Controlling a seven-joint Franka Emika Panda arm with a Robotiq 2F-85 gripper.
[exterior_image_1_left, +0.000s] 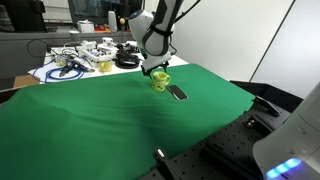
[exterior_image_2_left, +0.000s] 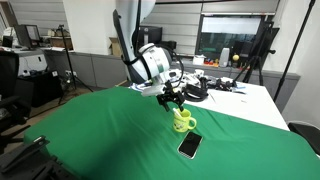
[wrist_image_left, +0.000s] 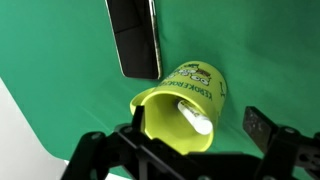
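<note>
A yellow mug with printed lettering and a handle stands upright on the green table. Inside it lies a small white object, seen from above in the wrist view. My gripper is open, its fingers spread wider than the mug's mouth, with nothing held. In exterior view 2 the gripper hangs just above and slightly left of the mug. Whether a fingertip touches the rim cannot be told.
A dark phone lies flat close to the mug. At the table's far edge are coiled blue cables, a second yellow cup and assorted dark gear. Much of the green surface is bare.
</note>
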